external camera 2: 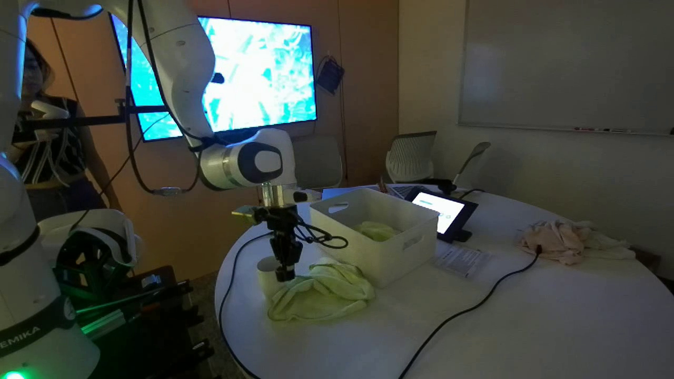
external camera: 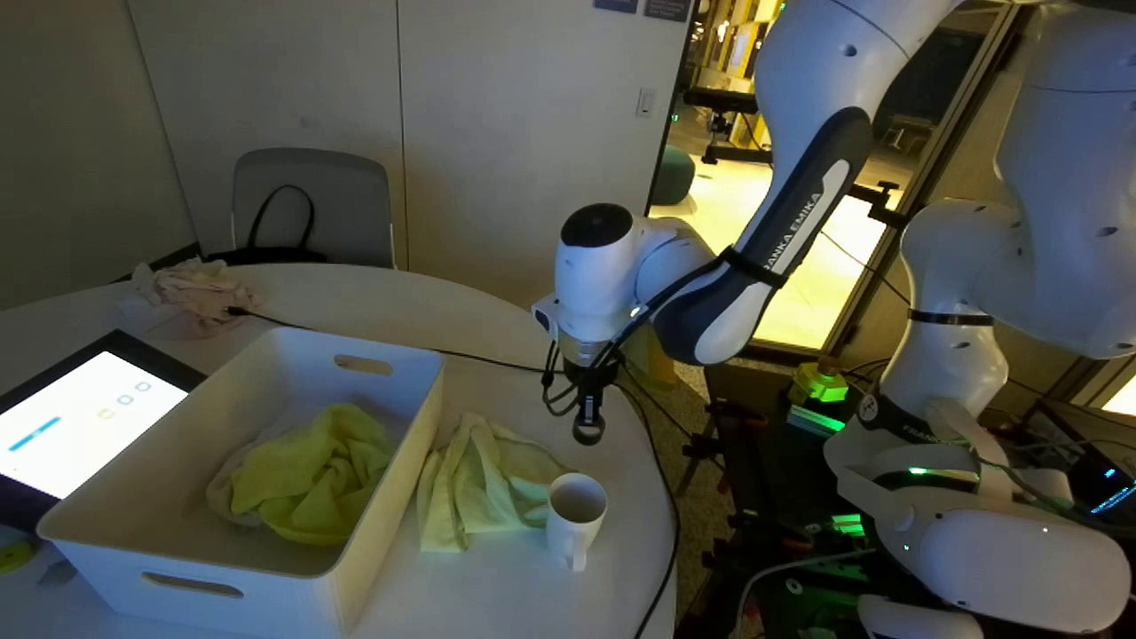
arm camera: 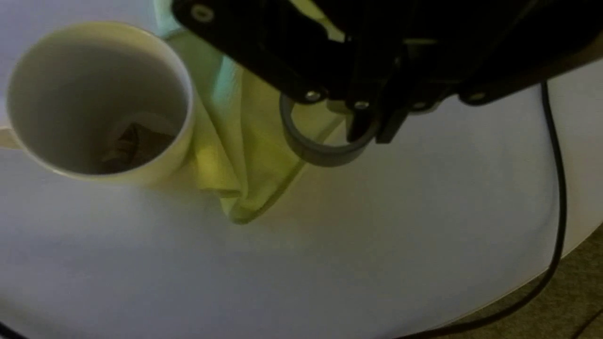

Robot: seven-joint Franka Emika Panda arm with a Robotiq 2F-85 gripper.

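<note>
My gripper (external camera: pixel 588 414) is shut on a dark grey ring (arm camera: pixel 325 155), which looks like a roll of tape. It hangs a little above the white table, behind the mug in exterior view 1. The wrist view has the ring's near side dipping below the dark fingers (arm camera: pixel 390 127). A white mug (external camera: pixel 576 511) stands upright beside the rumpled yellow-green cloth (external camera: pixel 485 485). Looking down into the mug (arm camera: pixel 101 96), I see a small brownish thing at the bottom, too dim to name.
A white bin (external camera: pixel 405 469) holding another yellow cloth (external camera: pixel 319 474) stands left of the loose cloth. Left of that is a lit tablet (external camera: pixel 85 410). A black cable (arm camera: pixel 559 186) runs along the table's edge. A pinkish cloth (external camera 2: pixel 559 240) lies apart on the table.
</note>
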